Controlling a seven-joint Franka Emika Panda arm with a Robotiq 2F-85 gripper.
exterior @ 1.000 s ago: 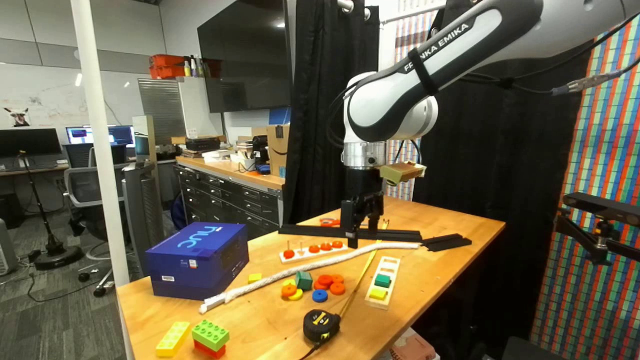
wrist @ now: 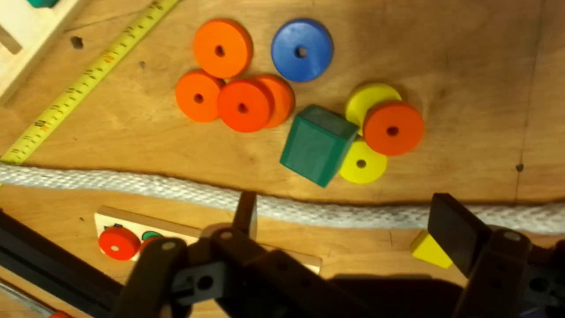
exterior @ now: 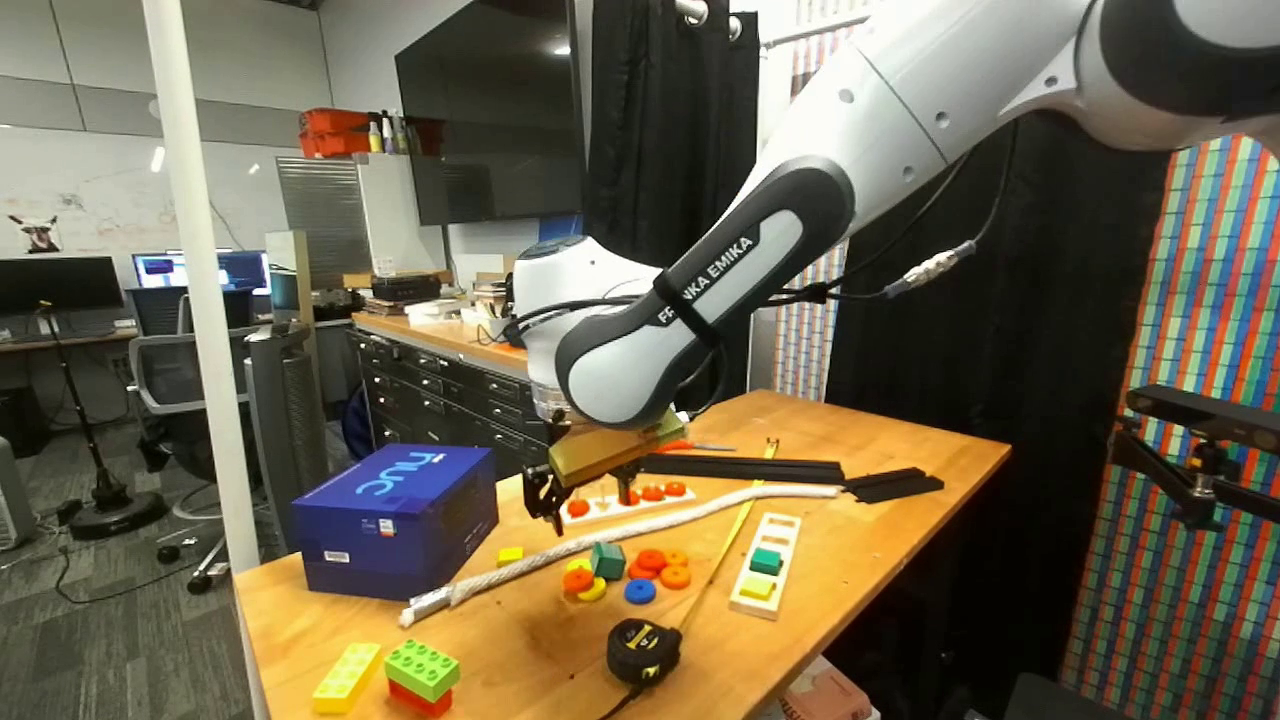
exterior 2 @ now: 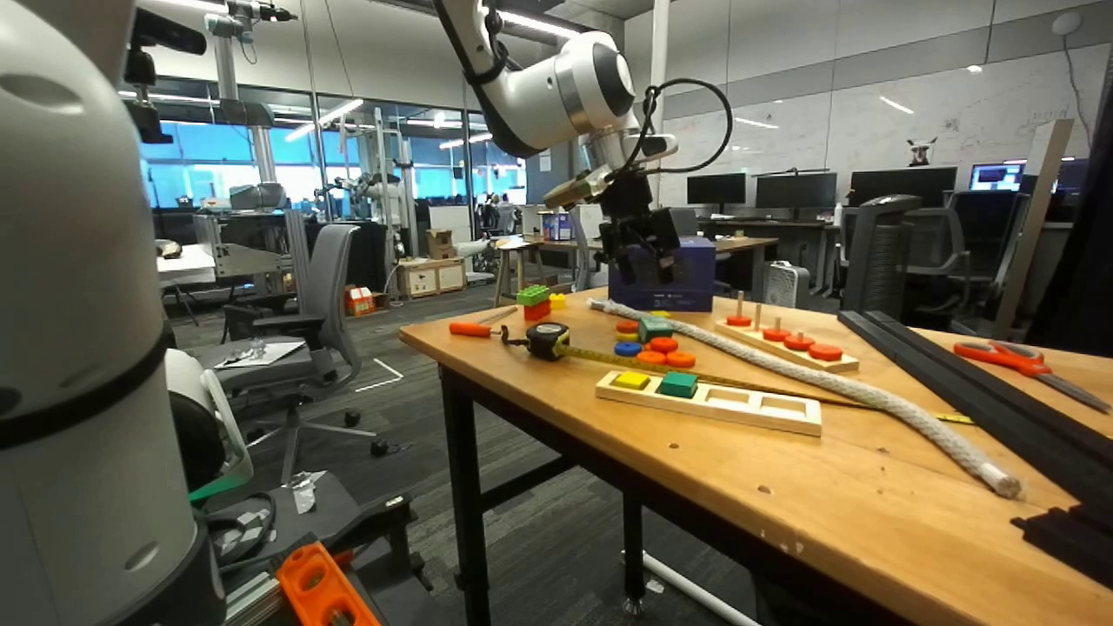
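Observation:
With its fingers wide apart, my gripper hangs above the table, and nothing is between them. In the wrist view a white braided rope (wrist: pixel 307 212) crosses below the fingertips. Beyond it sit a green block (wrist: pixel 318 145), a blue ring (wrist: pixel 302 50), several orange rings (wrist: pixel 222 48) and two yellow rings (wrist: pixel 363 162), one partly under an orange ring. A small yellow block (wrist: pixel 430 250) lies on the near side of the rope, by the right finger. The pegged board (wrist: pixel 175 225) with red rings is partly hidden by the left finger.
A blue box (exterior: pixel 396 522) stands at the table's left. A tape measure (exterior: pixel 643 652) has its yellow blade drawn out beside a slotted wooden tray (exterior 2: pixel 709 405). Toy bricks (exterior: pixel 422 672) lie at one corner, black strips (exterior: pixel 744 468) at the back.
The arm has swung left in exterior view 1, from above the black strips toward the blue box, and the gripper has tilted. The objects on the table look unmoved.

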